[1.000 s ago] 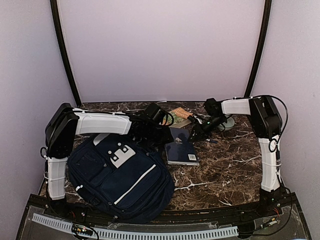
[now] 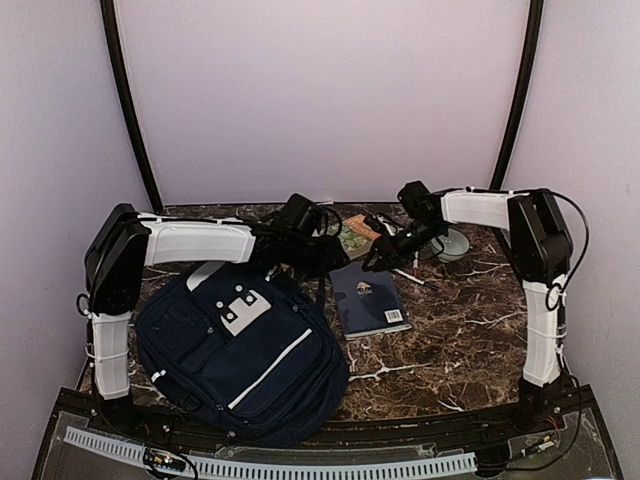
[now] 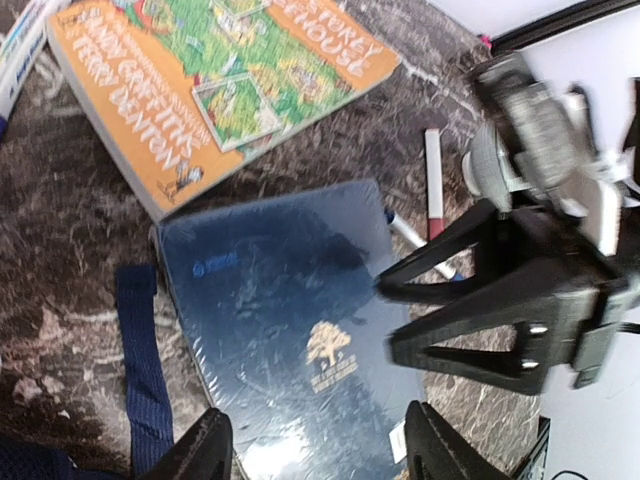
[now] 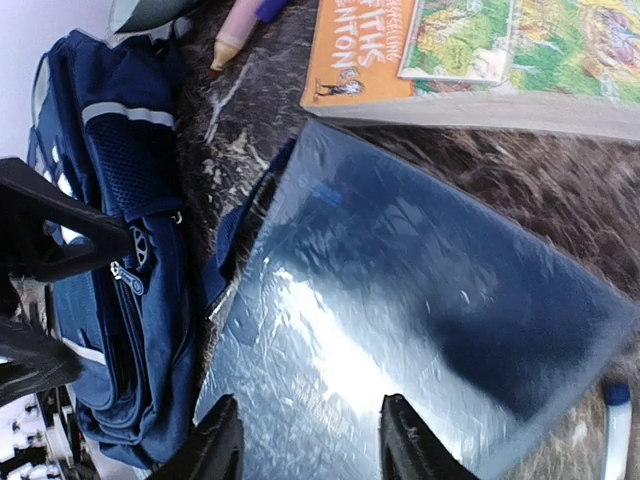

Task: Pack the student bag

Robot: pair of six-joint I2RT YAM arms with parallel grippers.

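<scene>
The dark navy book (image 2: 368,300) lies cover up on the marbled table, right of the navy student bag (image 2: 240,340); the left wrist view shows its gold tree emblem. Over the book's upper left part is my left gripper (image 2: 335,262), its two fingers (image 3: 205,450) spread with nothing gripped between them. Across from it, my right gripper (image 2: 374,250) hangs above the upper right part, also apart at the fingertips and empty. In the right wrist view, the book's cover (image 4: 400,290) fills the middle, and the bag's side (image 4: 135,190) shows at the left.
An orange and green storybook (image 3: 220,80) lies just behind the navy book. Markers (image 3: 433,180) and a pen (image 4: 616,430) lie to the right, near a pale round container (image 2: 452,245). A dark strap (image 3: 145,370) runs beside the book. The table's front right is clear.
The navy book has shifted since a second ago; now its cover shows more fully, turned slightly and a bit further right.
</scene>
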